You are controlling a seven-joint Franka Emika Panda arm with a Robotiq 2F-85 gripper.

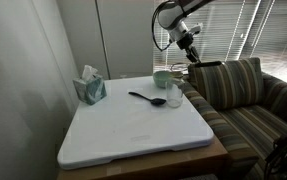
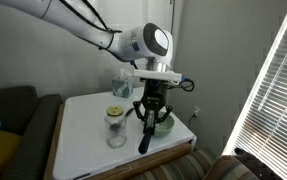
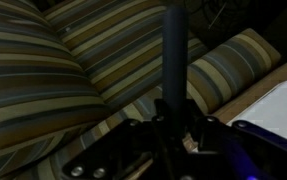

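Observation:
My gripper point(image 1: 193, 58) is shut on a long dark object point(image 1: 210, 64), which sticks out to the right in exterior view 1, above the back of the striped couch. In exterior view 2 the dark object point(image 2: 145, 141) points down toward the camera from the gripper point(image 2: 150, 117). The wrist view shows the dark object point(image 3: 174, 60) extending away from the fingers over striped cushions; its exact kind is too dark to tell. A black spoon point(image 1: 148, 99), a clear jar point(image 1: 174, 96) and a green bowl point(image 1: 162, 77) rest on the white table point(image 1: 123, 135).
A tissue box point(image 1: 90, 86) stands at the table's left edge. The striped couch point(image 1: 228, 86) borders the table on the right in exterior view 1, with window blinds point(image 1: 223, 35) behind. The table's near half is clear.

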